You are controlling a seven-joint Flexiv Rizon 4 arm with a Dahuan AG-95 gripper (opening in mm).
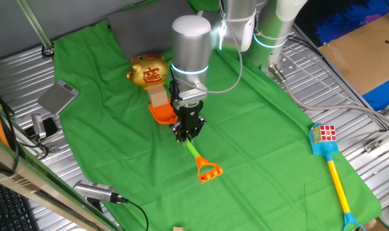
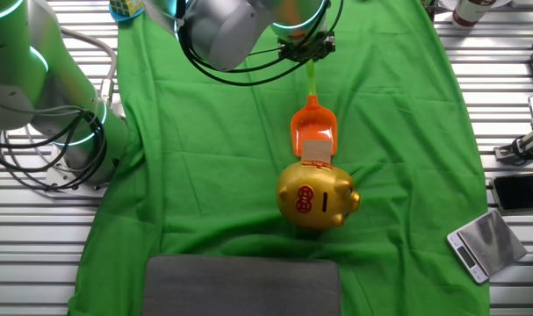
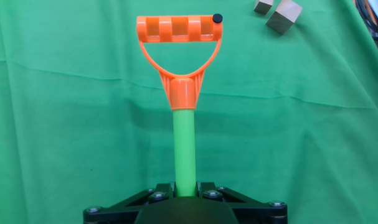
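A toy shovel with an orange scoop (image 2: pixel 313 125), green shaft (image 3: pixel 185 146) and orange D-shaped handle (image 3: pixel 180 30) lies on the green cloth. My gripper is shut on the shaft, one black finger on each side of it in the wrist view. A wooden block (image 2: pixel 316 151) sits at the scoop's front edge, close against a golden piggy bank (image 2: pixel 317 195); whether it rests in the scoop or on the cloth I cannot tell. In exterior view 1 the gripper and arm hide part of the shaft.
A blue and yellow shovel (image 1: pixel 336 183) bearing a puzzle cube (image 1: pixel 323 133) lies at the right. Behind the piggy bank is a dark grey mat (image 2: pixel 241 285). Small wooden blocks (image 3: pixel 284 15) lie beyond the handle. A scale (image 1: pixel 58 97) stands at the left; the cloth's middle has the toy shovel on it.
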